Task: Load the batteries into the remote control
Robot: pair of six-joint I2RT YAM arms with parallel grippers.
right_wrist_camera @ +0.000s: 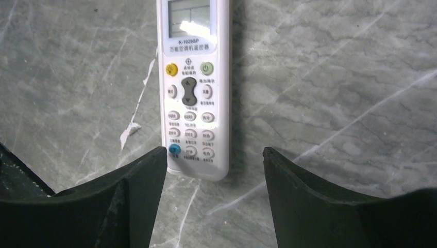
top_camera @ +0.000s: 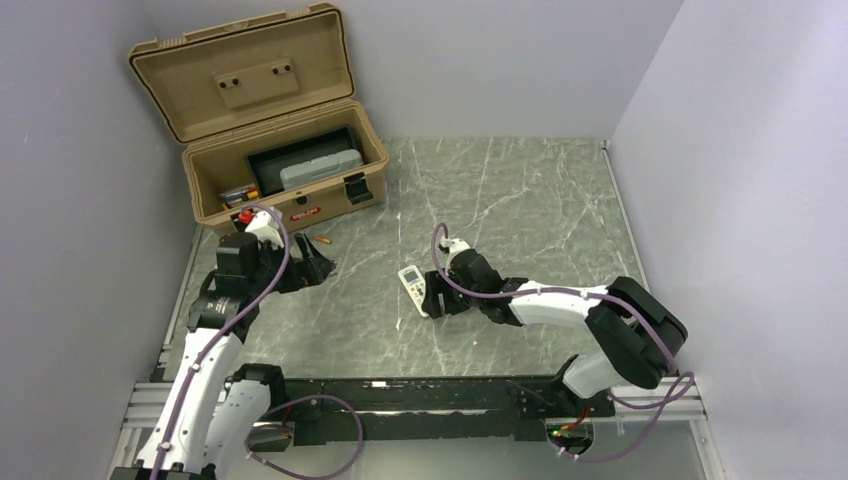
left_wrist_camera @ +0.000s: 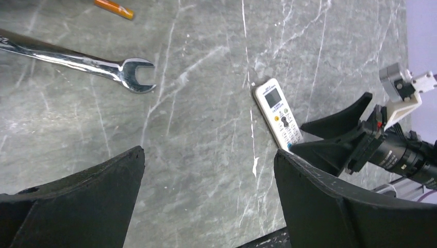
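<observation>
A white remote control (top_camera: 411, 285) lies face up on the marble tabletop, screen away from my right gripper, whose parted fingers straddle its lower end close to the surface without visibly gripping it. The remote (left_wrist_camera: 273, 106) also shows in the left wrist view, with the right gripper beside it. My left gripper hangs open over bare marble, left of the remote. An orange battery (top_camera: 323, 239) lies near the case; in the left wrist view the battery (left_wrist_camera: 114, 9) is at the top edge.
A silver wrench (left_wrist_camera: 77, 63) lies under the left arm's area. An open tan case (top_camera: 340, 189) holding a tray and a grey box stands at the back left, against the walls. The back right of the tabletop is clear.
</observation>
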